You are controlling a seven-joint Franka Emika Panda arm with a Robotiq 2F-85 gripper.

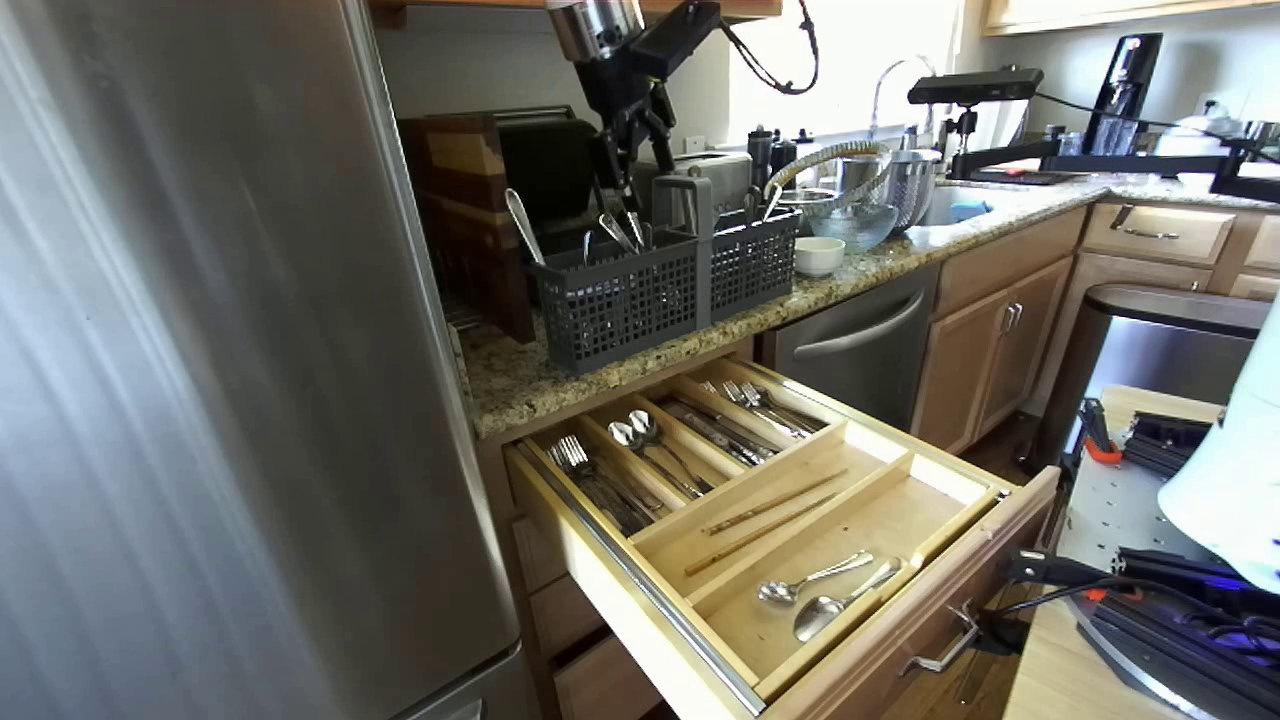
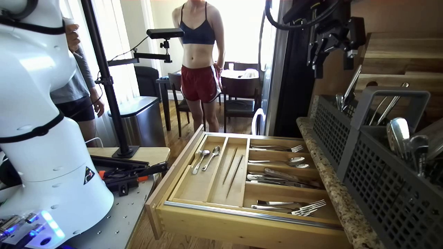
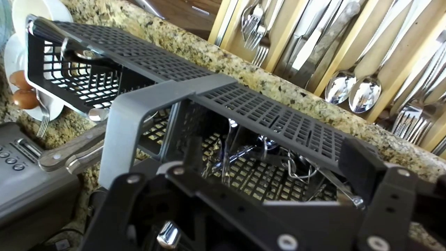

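My gripper (image 2: pixel 333 68) is open above the grey cutlery basket (image 1: pixel 624 294), with nothing between its fingers. From the wrist view, the fingers (image 3: pixel 362 161) stand apart over the basket section with loose utensils (image 3: pixel 240 154) inside. Several handles stick up from the basket, including a metal handle (image 1: pixel 524 226) leaning out at its left end in exterior view 1. Below the counter, the pulled-out drawer (image 1: pixel 624 624) holds forks (image 2: pixel 305 207), spoons (image 2: pixel 297 160) and knives (image 2: pixel 274 177) in separate compartments. Two spoons (image 1: pixel 828 588) lie in its front compartment.
A handle (image 3: pixel 125 125) arches over the basket's middle. Wooden boards (image 1: pixel 468 204) stand behind its left end, and a toaster (image 3: pixel 33 180) sits behind it. Two chopsticks (image 2: pixel 234 176) lie in the drawer. Beside the basket is a white bowl (image 1: pixel 819 256).
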